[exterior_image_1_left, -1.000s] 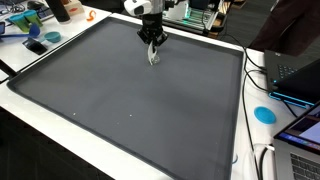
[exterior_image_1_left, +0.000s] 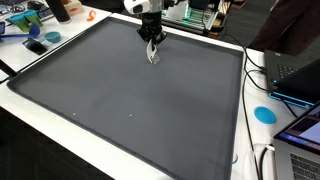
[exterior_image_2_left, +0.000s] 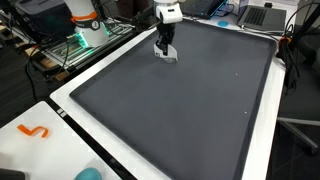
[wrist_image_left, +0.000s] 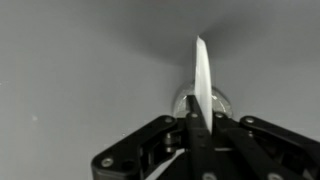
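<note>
Near the far edge of the dark grey board, my gripper (exterior_image_1_left: 152, 43) points down in exterior view 1. Its black fingers are together on a thin white strip (wrist_image_left: 203, 75), which sticks out from between them in the wrist view. Beside and partly behind that strip shows a clear, round-rimmed thing (wrist_image_left: 181, 101), mostly covered by the strip and the fingers. In exterior view 2 a small whitish piece (exterior_image_2_left: 170, 55) hangs at the fingertips, close to the board. Whether it touches the surface I cannot tell.
Most of the grey board (exterior_image_1_left: 130, 100) is bare, with a white table border around it. A blue round lid (exterior_image_1_left: 265, 115) and laptops lie along the right side. Several small items, including a teal one (exterior_image_1_left: 52, 37), stand at the far left.
</note>
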